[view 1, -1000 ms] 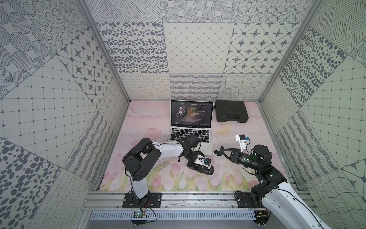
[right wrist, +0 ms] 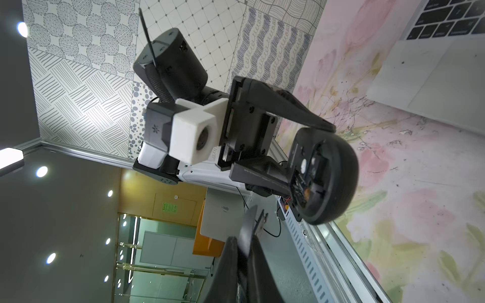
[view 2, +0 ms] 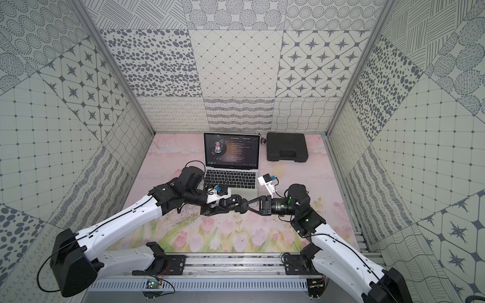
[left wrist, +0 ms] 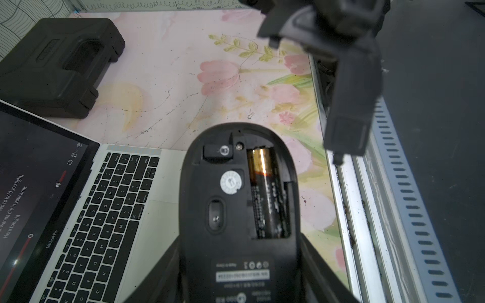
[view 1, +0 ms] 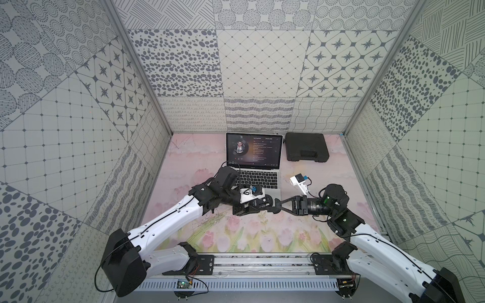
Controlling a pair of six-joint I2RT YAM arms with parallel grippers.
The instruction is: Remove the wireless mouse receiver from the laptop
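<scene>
The black mouse (left wrist: 240,192) is off the table with its underside facing the left wrist camera. Its battery bay is uncovered, showing a battery (left wrist: 266,192). My left gripper (view 1: 255,204) is shut across the mouse's sides; the right wrist view shows one finger (right wrist: 303,115) along it. Opposite, my right gripper (view 2: 248,205) pinches a thin dark piece (right wrist: 248,229), which looks like the mouse's cover, seen edge-on. The open laptop (view 1: 255,179) stands behind the arms, partly hidden by the left one. A receiver cannot be made out on the laptop's visible parts.
A black carry case (view 1: 306,147) lies to the right of the laptop's screen. Bare flowered tabletop (view 1: 285,234) lies in front of the laptop. The metal rail (view 1: 262,260) bounds the table's front edge.
My left gripper has risen from the tabletop with the mouse and reoriented. The right gripper has moved left with its dark piece, close to the mouse.
</scene>
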